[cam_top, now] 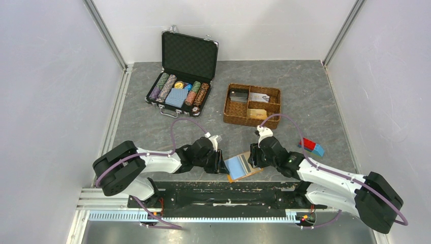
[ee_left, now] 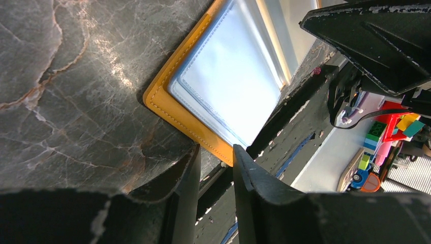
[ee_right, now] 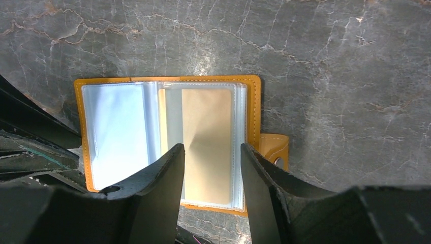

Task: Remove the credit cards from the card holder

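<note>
An orange card holder [cam_top: 235, 180] lies spread open on the grey table near its front edge. Pale blue card sleeves fill one half; in the right wrist view a tan card [ee_right: 207, 147] shows behind clear plastic in the other half. At the holder's corner is my left gripper, its fingertips slightly apart, with no card seen between them. My right gripper is wide open over the tan card's half, nothing held. Whether either gripper touches the holder is hard to tell.
Behind stands a wicker basket [cam_top: 237, 120] with cards in its compartments. An open case [cam_top: 190, 53] of poker chips is at the back left. Red and blue blocks [cam_top: 311, 146] sit to the right. Bare table lies between these and the arms.
</note>
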